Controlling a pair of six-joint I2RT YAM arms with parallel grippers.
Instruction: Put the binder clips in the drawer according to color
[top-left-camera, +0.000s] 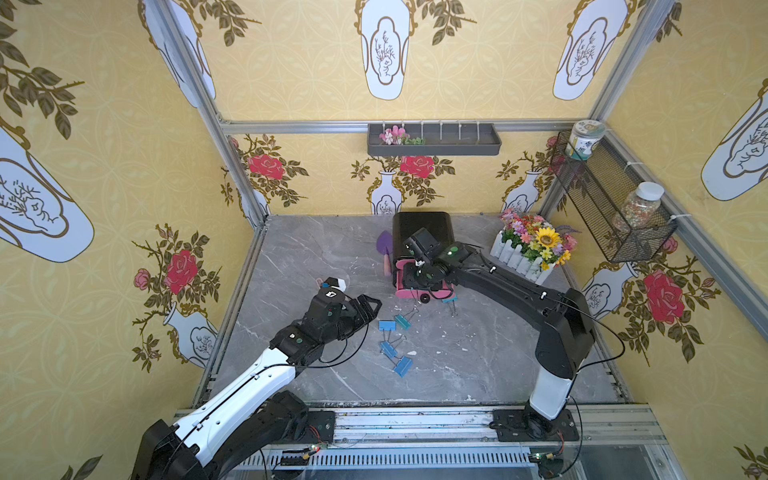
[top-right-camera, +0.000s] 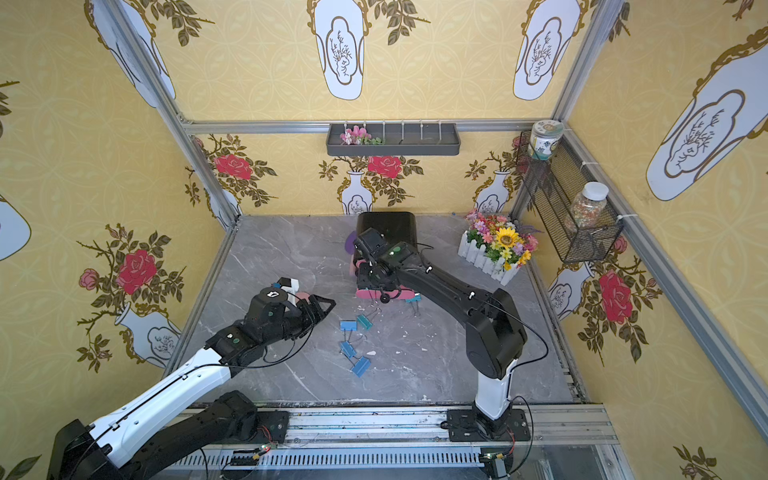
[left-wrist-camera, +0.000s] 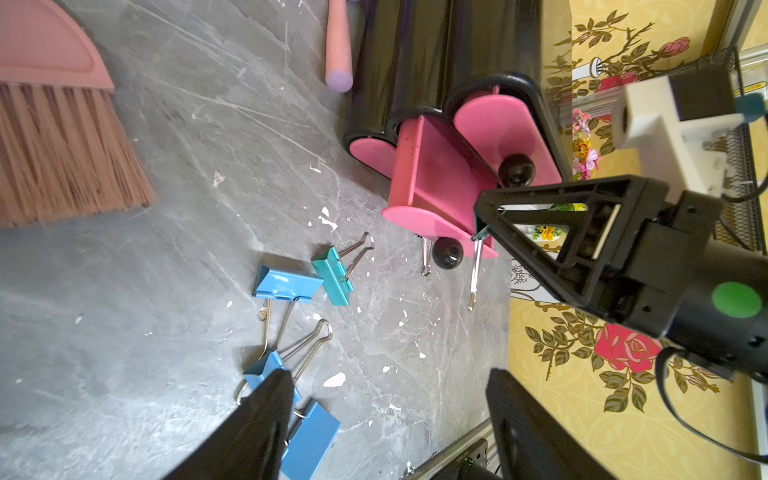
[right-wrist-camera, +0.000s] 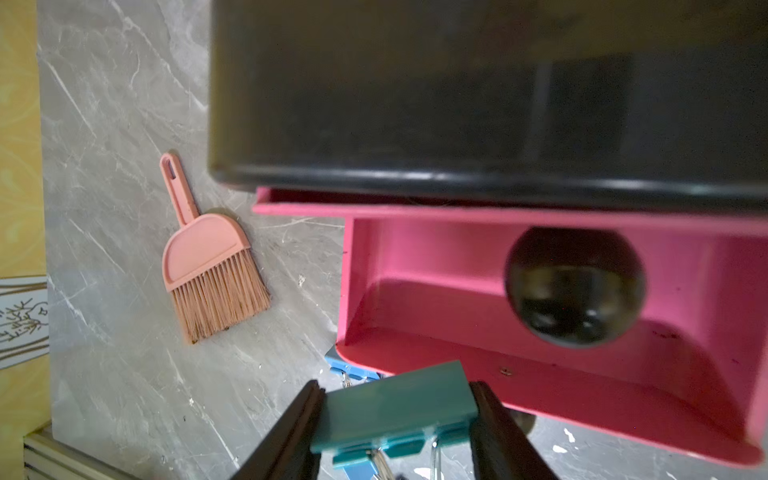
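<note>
My right gripper (top-left-camera: 416, 280) is shut on a green-teal binder clip (right-wrist-camera: 396, 408), its wire handles hanging down. It hovers by the front of the pulled-out middle pink drawer (left-wrist-camera: 448, 212), the clip just outside the drawer's front wall. No clip shows on the drawer floor that is visible in the right wrist view. On the table lie four blue clips, one upper blue clip (left-wrist-camera: 288, 284), one middle blue clip (left-wrist-camera: 272, 376), one lower blue clip (left-wrist-camera: 310, 441) and one by the right front of the open drawer, plus a teal clip (left-wrist-camera: 334, 277). My left gripper stands open and empty, left of them.
The black drawer cabinet (top-left-camera: 422, 222) stands at the back, with a black knob (right-wrist-camera: 574, 286) overhanging the open drawer. A pink brush (right-wrist-camera: 212, 272) lies to the left. A flower planter (top-left-camera: 524, 252) occupies the back right. The front right table is clear.
</note>
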